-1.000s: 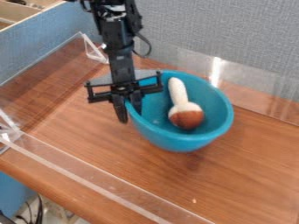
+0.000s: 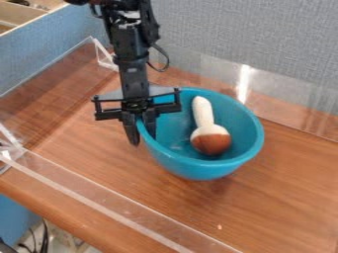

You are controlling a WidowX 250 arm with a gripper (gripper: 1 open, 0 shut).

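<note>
A teal plastic bowl [image 2: 224, 168] stands on the wooden table, holding a toy mushroom [image 2: 209, 134] with a pale stem and brown cap. My black gripper [image 2: 140, 126] is at the bowl's left side, its fingers reaching down around the rim. Whether they are shut on the rim is hard to tell.
Clear acrylic edging [image 2: 138, 216] runs along the front of the table [image 2: 278, 212], with more along the back. A grey textured wall stands behind. The table is bare to the right and left of the bowl.
The gripper has moved a little left. The bowl now sits slightly further left and looks more level; the mushroom shows slightly lower in it than a second ago.
</note>
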